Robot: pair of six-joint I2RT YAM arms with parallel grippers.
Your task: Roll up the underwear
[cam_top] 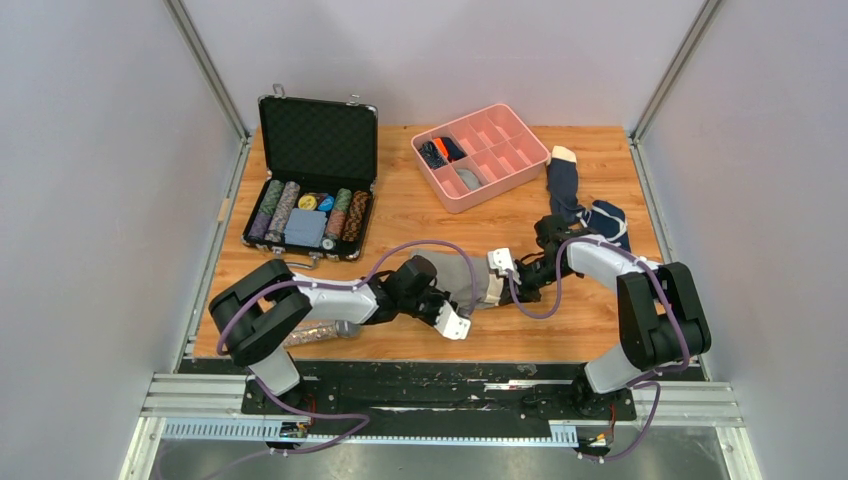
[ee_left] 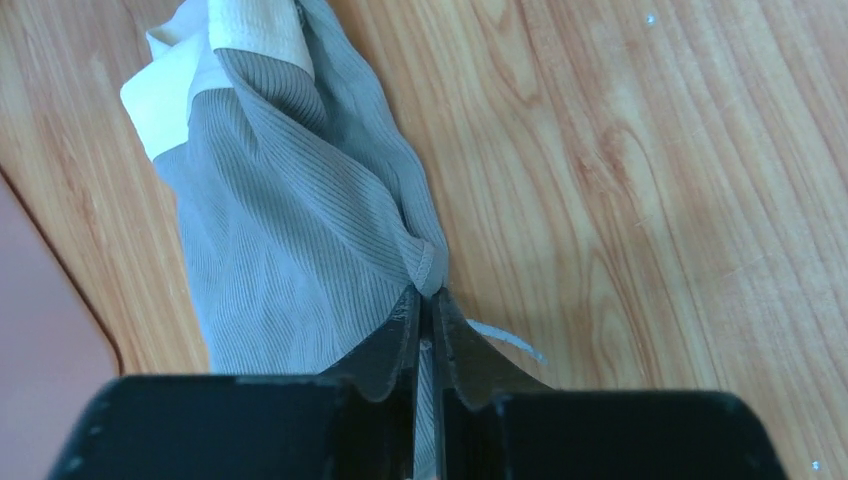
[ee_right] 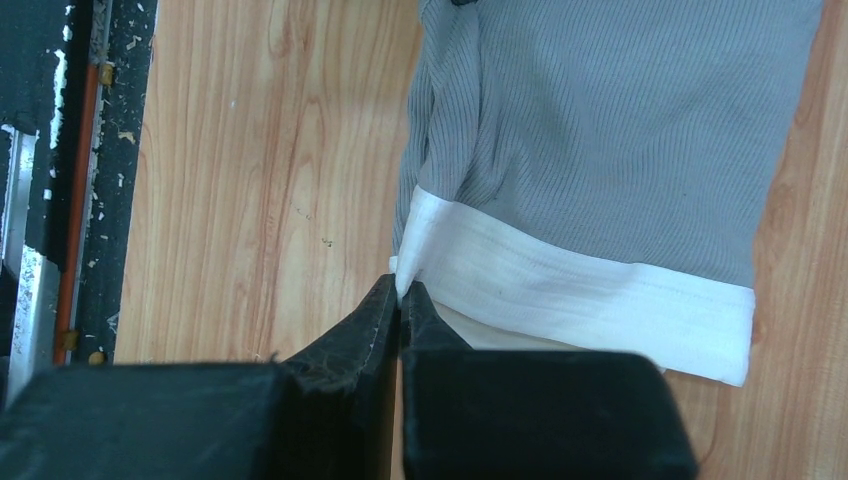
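The grey underwear [cam_top: 447, 276] lies on the table between my two arms, its near edge gathered into a lengthwise fold. In the left wrist view, my left gripper has its fingertips almost together, with a pinch of the ribbed grey cloth [ee_left: 300, 210] between them. At the white waistband [ee_right: 590, 290], my right gripper is shut on the band's near corner. The rest of the band spreads flat to the right in that view. Parts of the cloth are hidden under the left gripper.
Behind the cloth stands a pink divided box [cam_top: 480, 200] with a few rolled items. An open black case [cam_top: 318, 150] holding chips is at the back left. Dark socks [cam_top: 563, 185] lie at the right, and a glittery microphone lies by the left arm.
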